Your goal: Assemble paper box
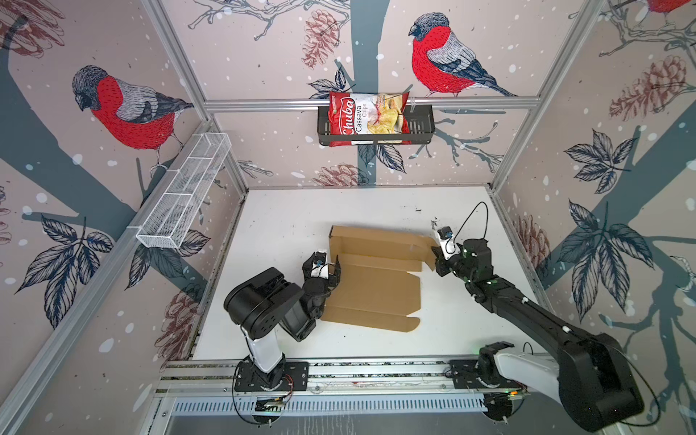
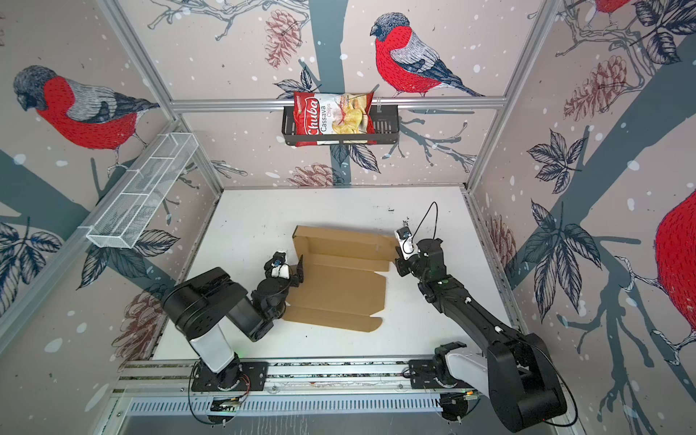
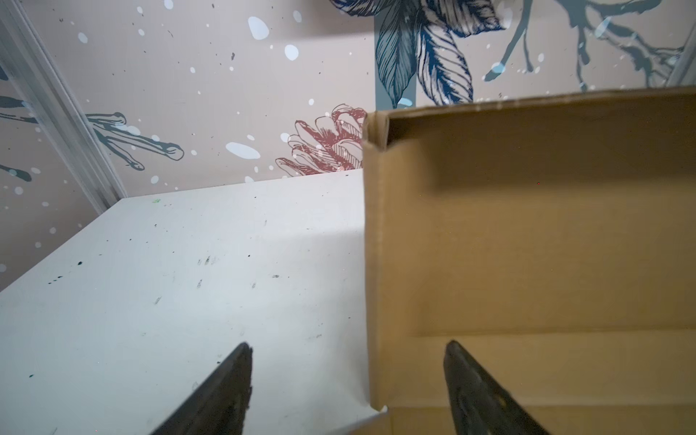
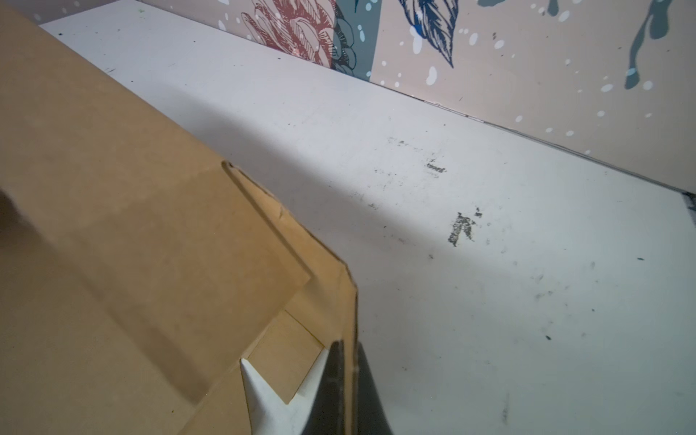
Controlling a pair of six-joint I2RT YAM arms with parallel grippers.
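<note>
A brown cardboard box lies partly folded on the white table, its back wall raised and its front flap low. My right gripper is shut on a thin cardboard flap at the box's back right corner; the edge runs between the fingers. At the box's left side, my left gripper stands open. Between its fingers in the left wrist view appears the left upright edge of the back wall, farther off and not gripped.
A black shelf with a red chips bag hangs on the back wall. A white wire basket is mounted at the left. Table space behind the box and on both its sides is clear.
</note>
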